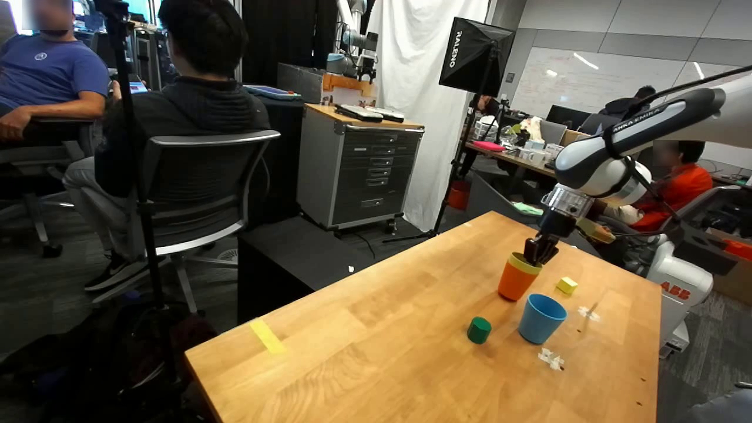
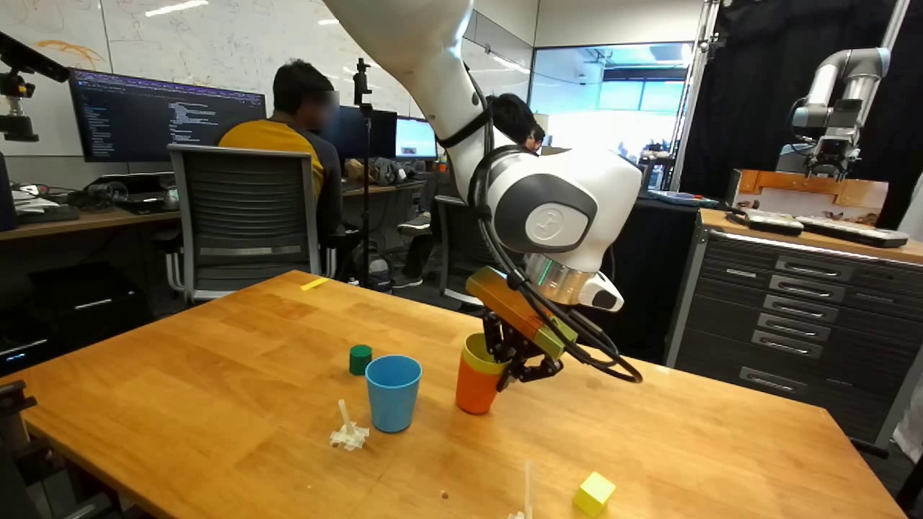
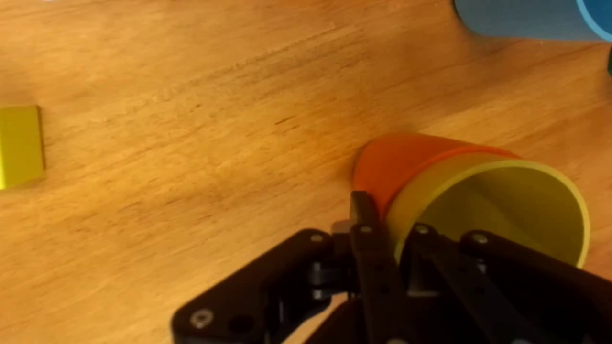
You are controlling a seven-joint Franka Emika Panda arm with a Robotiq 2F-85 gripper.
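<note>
A yellow cup (image 3: pixel 516 189) sits nested inside an orange cup (image 3: pixel 396 157), only its yellow rim band standing above the orange. My gripper is shut on the near wall of the cups, one finger inside the yellow cup and the other against the outside. How much of the orange wall is between the fingers is hidden. In exterior view 2 the orange cup (image 2: pixel 477 388) appears upright on the table, with the gripper (image 2: pixel 502 359) at the yellow rim (image 2: pixel 478 350).
A blue cup (image 2: pixel 394 398) stands close beside the orange one, with a green cylinder (image 2: pixel 360 359) near it. A yellow block (image 2: pixel 594 494) and taped-down stubs (image 2: pixel 348 434) are on the table. The table's left part (image 1: pixel 366 331) is bare.
</note>
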